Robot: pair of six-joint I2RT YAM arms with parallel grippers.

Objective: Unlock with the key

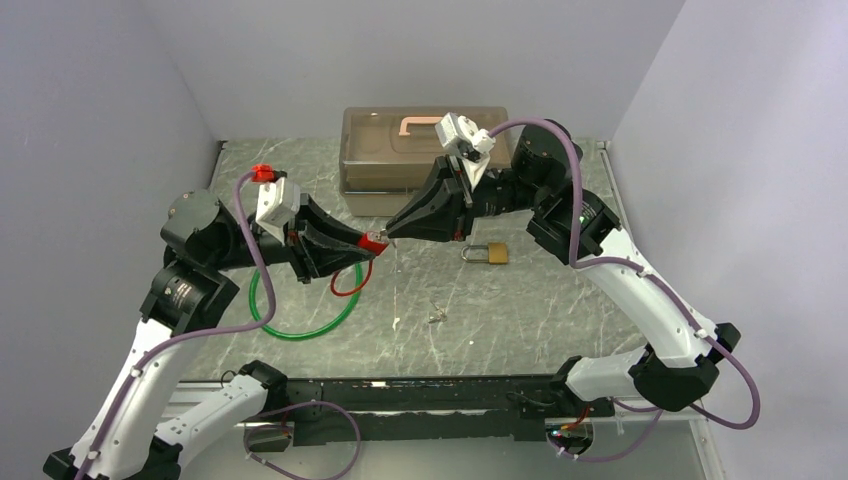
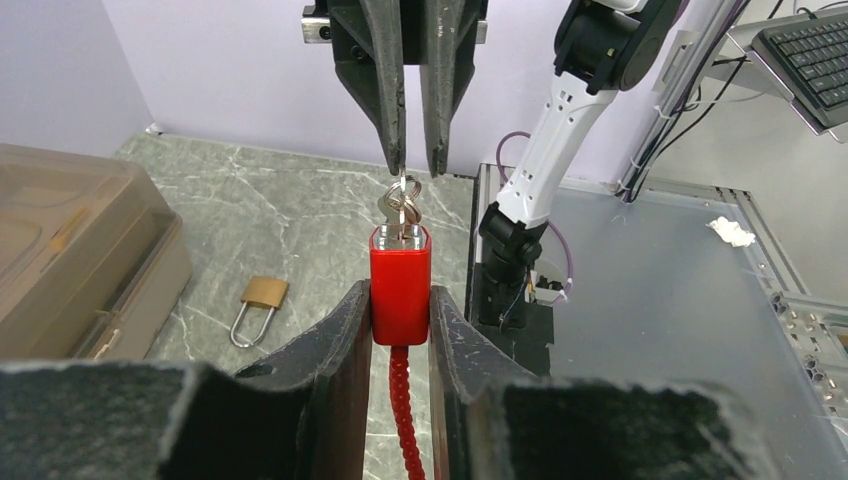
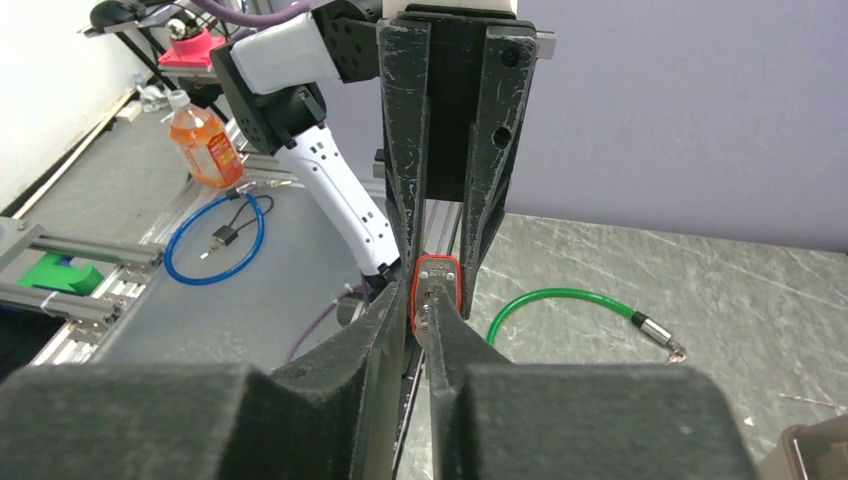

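Note:
My left gripper (image 1: 370,246) is shut on a red lock (image 2: 400,292) with a silver top and a red cord hanging below. Above it in the left wrist view, a key (image 2: 402,175) with rings stands upright. My right gripper is at the key, its fingers slightly apart in that view; whether they touch the key is unclear. In the right wrist view its fingertips hide part of the lock (image 3: 437,270). A brass padlock (image 1: 497,253) lies on the table to the right.
A translucent toolbox (image 1: 370,150) stands at the back. A green cable loop (image 1: 305,334) lies left on the marble table. Small metal pieces (image 1: 437,316) lie at front centre.

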